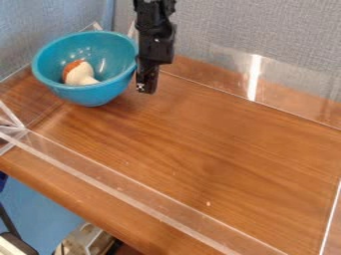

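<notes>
A teal bowl sits at the back left of the wooden surface, with a white and orange rounded object inside it. My black gripper hangs just right of the bowl, beside its rim, pointing down. It looks shut; nothing clearly shows between its fingers.
The wooden surface is clear across the middle and right, bordered by clear plastic walls. A grey textured wall stands behind. Blue floor and some hardware show at the lower left.
</notes>
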